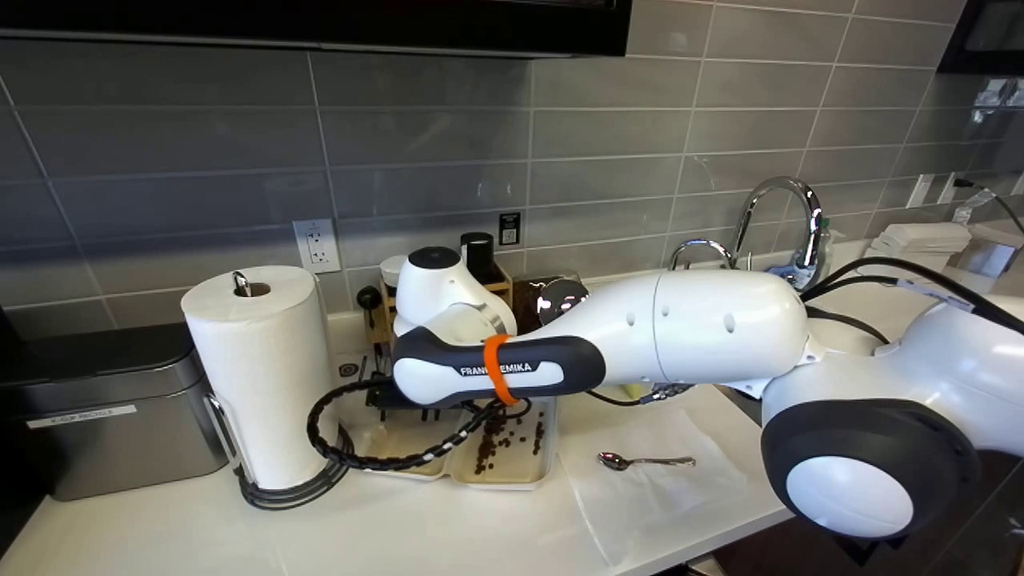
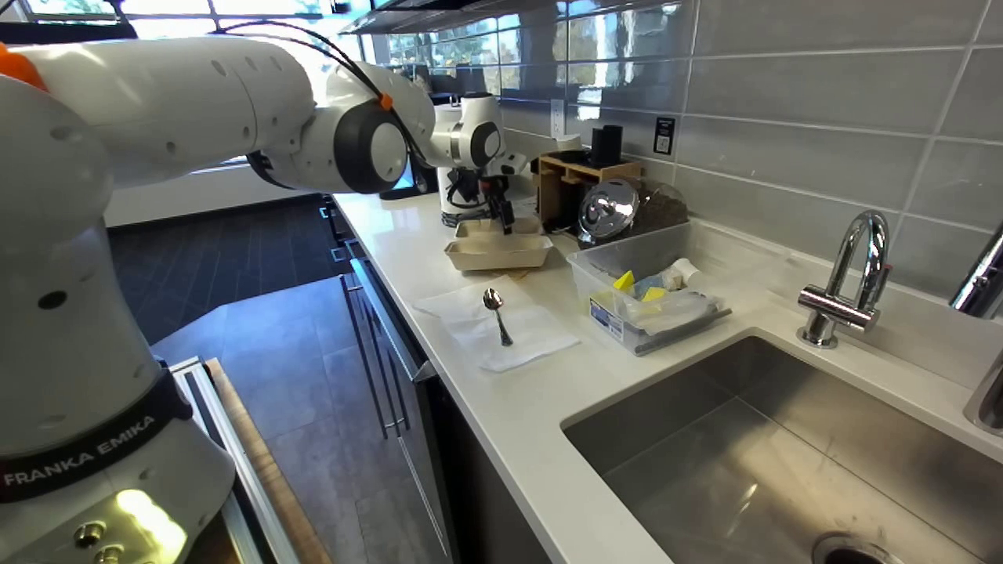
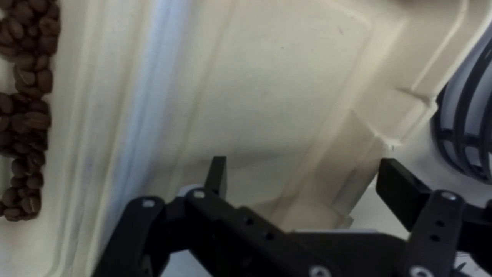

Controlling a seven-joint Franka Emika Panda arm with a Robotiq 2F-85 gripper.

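My gripper is open over the empty half of an open beige clamshell container [image 3: 272,92]. Nothing is held in the wide gap between its black fingers. Beneath that gap lies part of the container's floor and side wall; whether a finger touches it, I cannot tell. Dark coffee beans [image 3: 27,110] lie in the other half, across the fold, and show as scattered beans [image 1: 490,442] in exterior view 1. In exterior view 2 the gripper [image 2: 505,215] points down at the container [image 2: 498,252]. The arm hides much of it in exterior view 1.
A paper towel roll [image 1: 259,384] on a black wire stand is close left of the container. To the right, a spoon [image 1: 619,462] rests on a white sheet [image 1: 662,499]. A clear bin [image 2: 611,287] stands between the wooden rack [image 2: 555,183] and the sink [image 2: 752,442].
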